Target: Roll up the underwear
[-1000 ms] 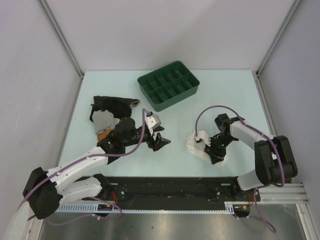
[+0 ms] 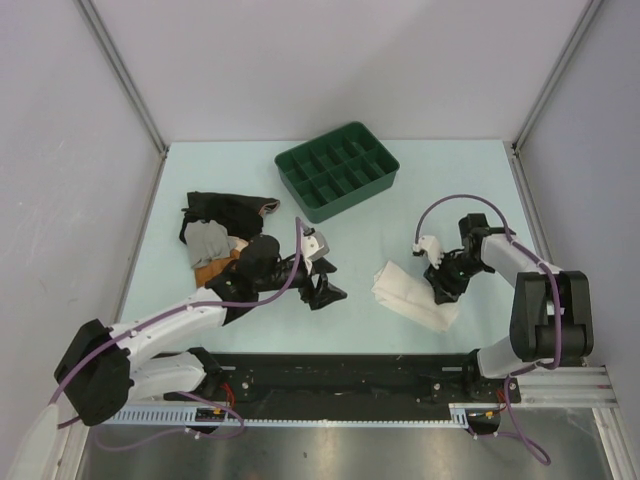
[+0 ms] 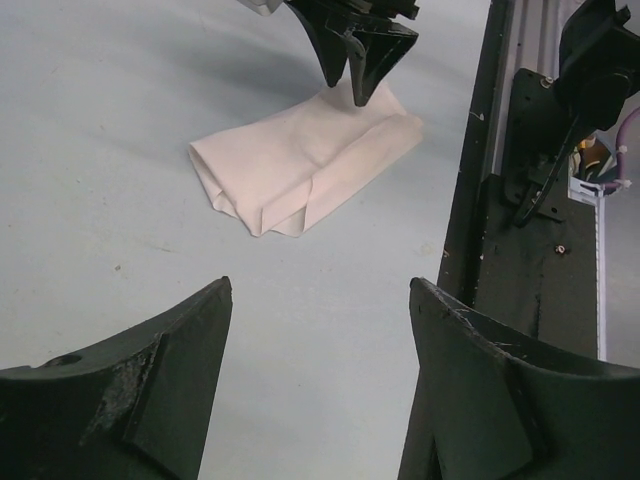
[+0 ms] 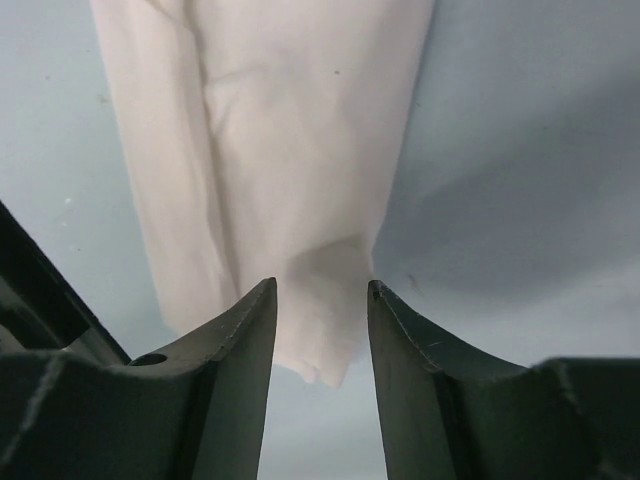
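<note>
The pale pink underwear (image 2: 410, 295) lies folded into a long strip at the table's right front. In the left wrist view the underwear (image 3: 290, 160) shows folded edges along its near side. Over its right end is my right gripper (image 2: 437, 293), open. From the right wrist view, the cloth (image 4: 300, 130) runs beneath the parted fingers of my right gripper, not visibly gripped. My left gripper (image 2: 328, 297) is open and apart from the underwear, left of it, with bare table between its fingers.
A green divided box (image 2: 338, 172) stands at the back middle. Dark, grey and brown clothes (image 2: 215, 235) are piled at the left, behind the left arm. The table's dark front edge (image 2: 320, 365) is close to the underwear. Back right is clear.
My right gripper has moved rightward along the underwear to its right end. The left gripper has shifted slightly right. The underwear looks about the same, with more of its middle uncovered.
</note>
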